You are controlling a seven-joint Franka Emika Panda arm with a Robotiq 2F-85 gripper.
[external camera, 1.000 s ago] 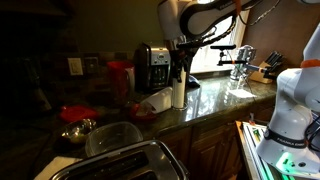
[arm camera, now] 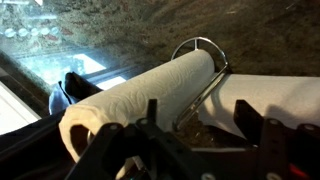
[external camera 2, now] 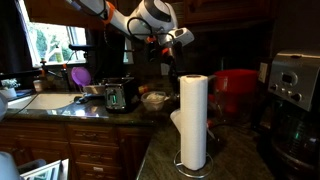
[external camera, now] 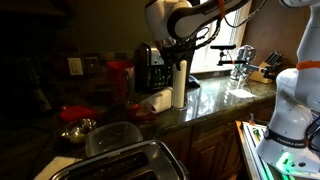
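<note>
A white paper towel roll (external camera 2: 194, 120) stands upright on a wire holder (external camera 2: 193, 170) on the dark counter. Exterior view 1 has the same roll (external camera: 180, 86) beside the coffee maker. My gripper (external camera 2: 176, 47) is above and behind the roll in exterior view 2, apart from it. In the wrist view the gripper shows dark fingertips spread apart, with nothing held between them. The roll (arm camera: 145, 95) lies to their left in that view, and a second white object (arm camera: 275, 98) is on the right; its exact kind is unclear.
A toaster (external camera: 154, 68) and a red appliance (external camera: 121, 78) stand along the wall. A clear bowl (external camera: 115, 136) and a metal bowl (external camera: 77, 131) sit near the sink tray (external camera: 120, 165). A coffee maker (external camera 2: 295, 110) stands at the right in exterior view 2.
The arm has shifted slightly left and up in exterior view 1, leaving the top of the roll more exposed. The roll and the counter objects look unmoved.
</note>
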